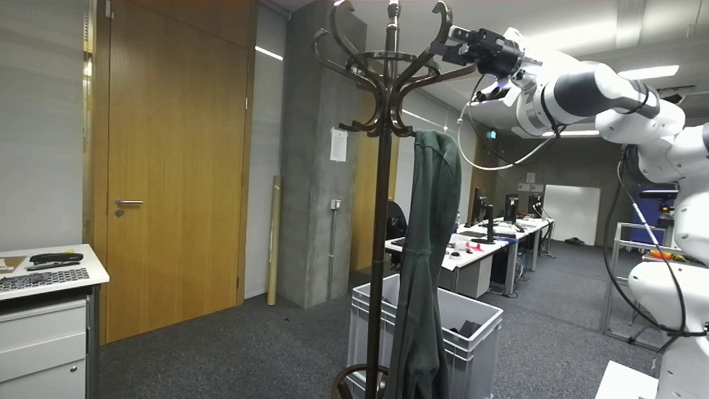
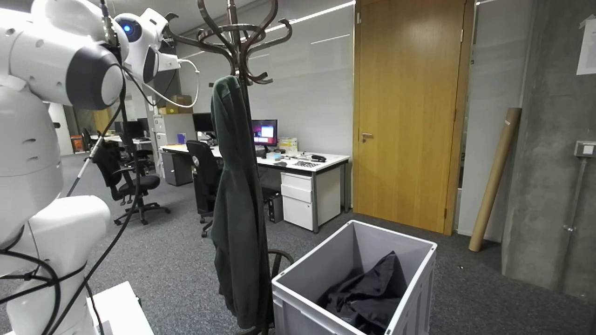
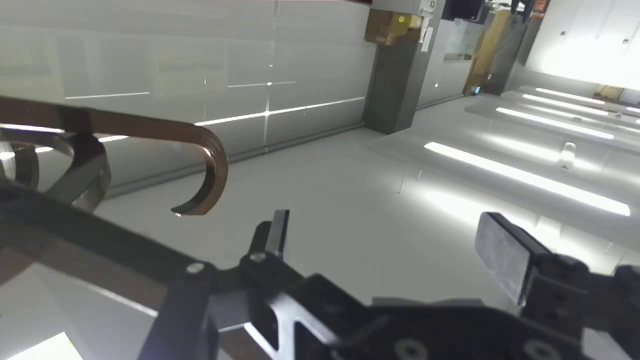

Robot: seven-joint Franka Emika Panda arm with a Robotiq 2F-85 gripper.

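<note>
A dark brown coat rack (image 1: 383,199) stands upright with curved hooks at its top. From a lower hook hangs a dark green garment (image 1: 425,246), which is also seen in exterior view 2 as a long hanging garment (image 2: 237,206). My gripper (image 1: 450,42) is up beside one of the upper right hooks. In the wrist view the gripper is open, its fingers wide apart with only ceiling showing between them. A curved hook (image 3: 216,174) lies left of the fingers there, outside the gap. Exterior view 2 mostly hides the gripper behind the arm.
A grey bin (image 2: 357,234) with dark cloth (image 2: 369,296) inside stands on the floor by the rack. Desks (image 1: 525,229), an office chair (image 2: 131,178) and a leaning cardboard tube (image 1: 273,239) are farther off. Carpet in front of the door is clear.
</note>
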